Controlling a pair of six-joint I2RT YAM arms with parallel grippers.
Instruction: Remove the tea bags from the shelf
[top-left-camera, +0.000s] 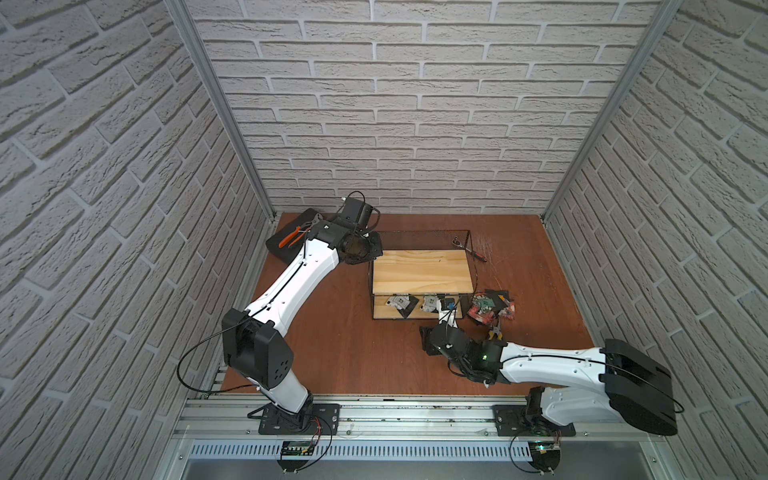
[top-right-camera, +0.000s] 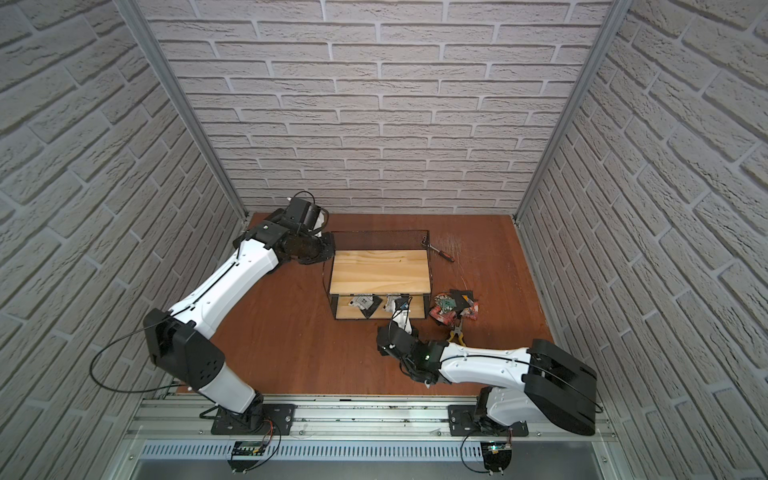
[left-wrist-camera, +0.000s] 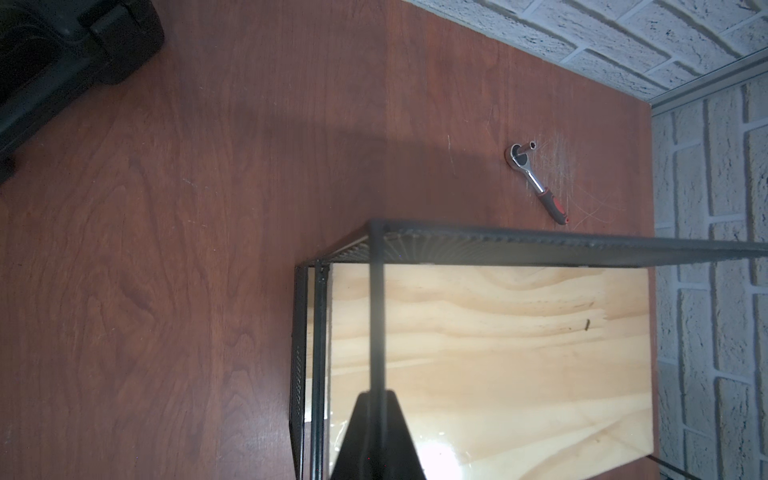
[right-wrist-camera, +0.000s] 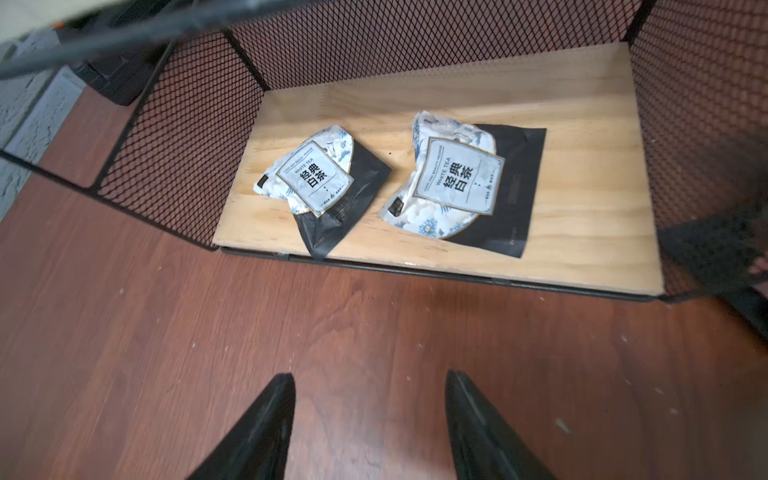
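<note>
Two white tea bags in black-backed packets, a left one (right-wrist-camera: 314, 174) and a right one (right-wrist-camera: 460, 177), lie flat on the lower wooden board (right-wrist-camera: 592, 168) of the black mesh shelf, as seen in the right wrist view. My right gripper is open just in front of the shelf's front edge, with bare tabletop between its fingers and no contact with the packets. At the shelf's upper left corner, my left gripper is shut around a thin black frame post (left-wrist-camera: 377, 320). The upper wooden board (left-wrist-camera: 496, 344) is bare.
A dark pile of colourful packets (top-left-camera: 486, 305) lies right of the shelf, with yellow-handled pliers (top-right-camera: 457, 333) near it. Behind the shelf is a ratchet (left-wrist-camera: 537, 185). A black case (left-wrist-camera: 88, 48) stands at the back left. The table's front left is clear.
</note>
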